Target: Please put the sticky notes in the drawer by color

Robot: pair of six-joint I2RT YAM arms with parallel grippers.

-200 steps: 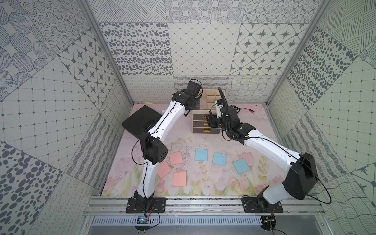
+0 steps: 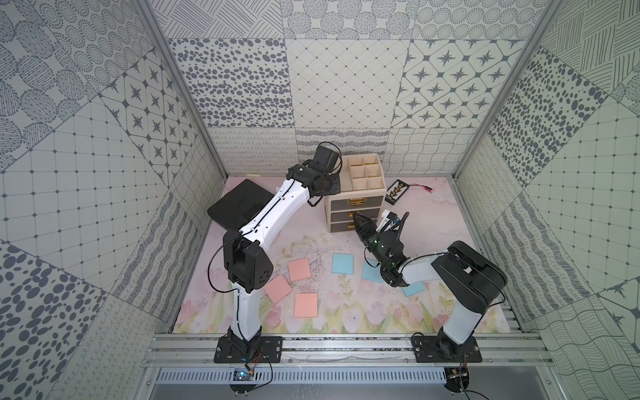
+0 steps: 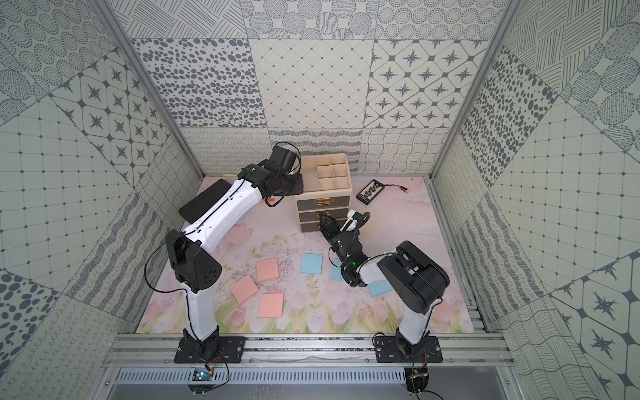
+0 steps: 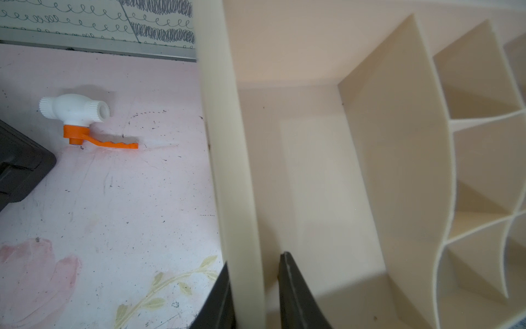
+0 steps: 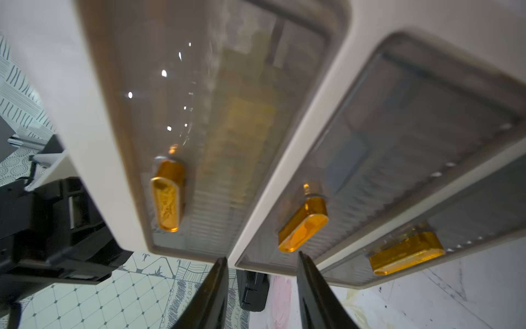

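Note:
A cream drawer cabinet [image 2: 360, 194] stands at the back with its grey drawers shut. In the left wrist view, my left gripper is shut on the cabinet's side wall [image 4: 233, 181], one finger on each side. My right gripper is part open and empty in front of the drawers, its fingertips just below the middle drawer's golden handle [image 5: 303, 224]. The top handle [image 5: 167, 197] and bottom handle [image 5: 407, 254] show too. Three pink notes [image 2: 306, 304] lie at front left. Of three blue notes [image 2: 342, 263], two are partly covered by my right arm.
A black case [image 2: 240, 203] lies left of the cabinet. Between it and the cabinet is a white valve with an orange lever [image 4: 76, 112]. A small black box with red leads [image 2: 396, 191] lies to the right. The front middle of the table is clear.
My right gripper has come down from the upper drawers to the middle drawer's handle. The cabinet's front has shifted slightly forward. My left gripper stays at the cabinet wall.

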